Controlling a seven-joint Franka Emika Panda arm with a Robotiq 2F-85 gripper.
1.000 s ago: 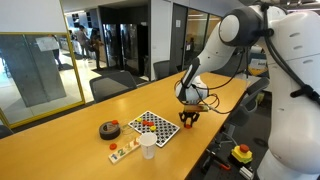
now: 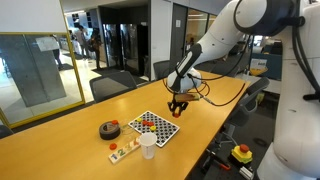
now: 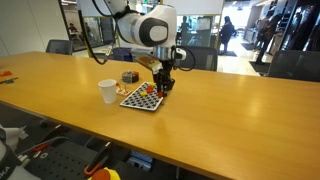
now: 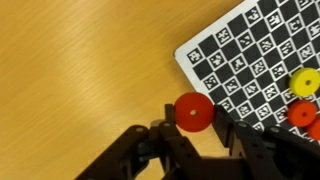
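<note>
A round red piece (image 4: 194,112) is gripped between the dark fingertips of my gripper in the wrist view. The black-and-white patterned board (image 4: 228,50) lies just beyond it on the table, its near corner close to the piece. On the board rest a yellow piece (image 4: 304,82) and a red-orange piece (image 4: 301,113), with another red one cut off at the right edge. In exterior view 1 my gripper (image 2: 177,103) hangs above the table, right of the board (image 2: 154,119), with the red piece at its tip.
A white cup (image 2: 148,146) stands beside the board. Near it are a strip with small pieces (image 2: 124,151), a small red item (image 2: 112,147) and a dark round container (image 2: 109,130). Bare table lies right of the board in exterior view 2.
In exterior view 1 my gripper has risen from the table and shifted left, towards the board, carrying the red piece. The board and cup have stayed put.
</note>
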